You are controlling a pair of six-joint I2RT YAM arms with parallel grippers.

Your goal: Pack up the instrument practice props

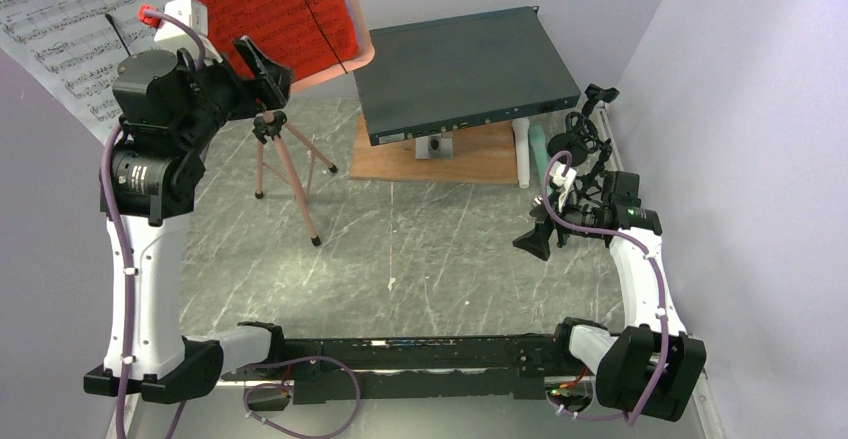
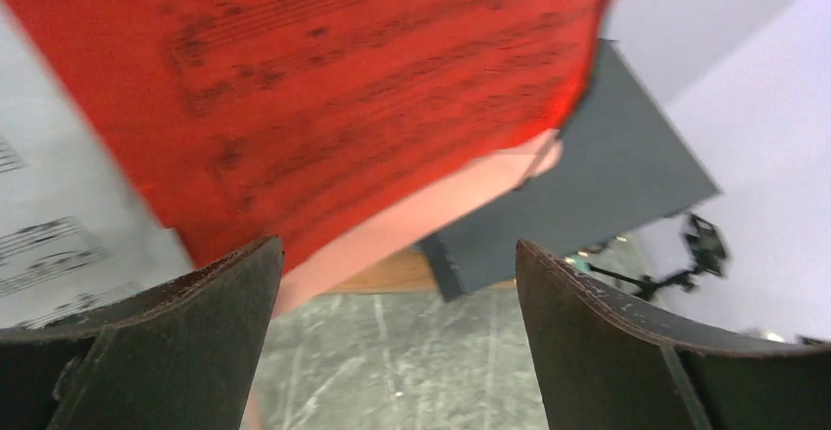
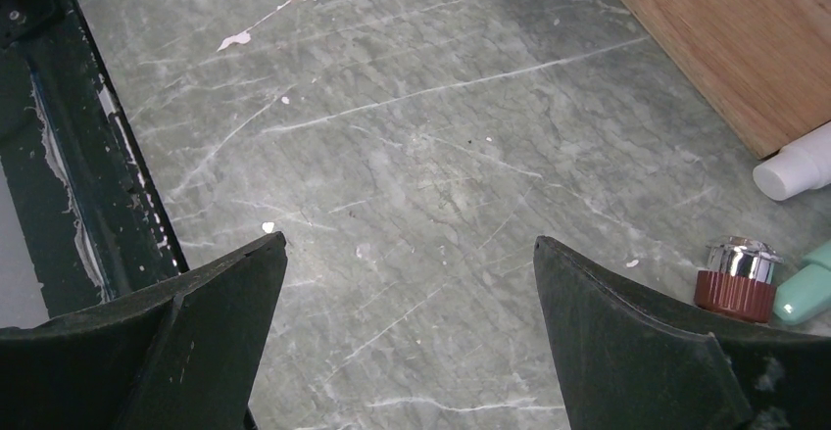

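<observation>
A red music sheet (image 1: 262, 14) and a white music sheet (image 1: 60, 34) lie on the pink music stand (image 1: 362, 54) at the upper left. My left gripper (image 1: 268, 71) is raised in front of the stand's lower edge, its fingers apart. In the left wrist view the red sheet (image 2: 372, 87) fills the upper part beyond the spread fingers (image 2: 186, 327), with nothing between them. Low on the right, my right gripper (image 1: 532, 237) hangs open and empty over the grey tabletop. A white microphone (image 1: 521, 154) and a green one (image 1: 540, 144) lie beside the wooden board (image 1: 480, 154).
A large dark rack unit (image 1: 460, 74) stands tilted above the board. The stand's tripod legs (image 1: 300, 194) reach down to the table. Black stand parts and cable (image 1: 585, 131) crowd the right wall. The tabletop's middle (image 1: 400, 259) is clear.
</observation>
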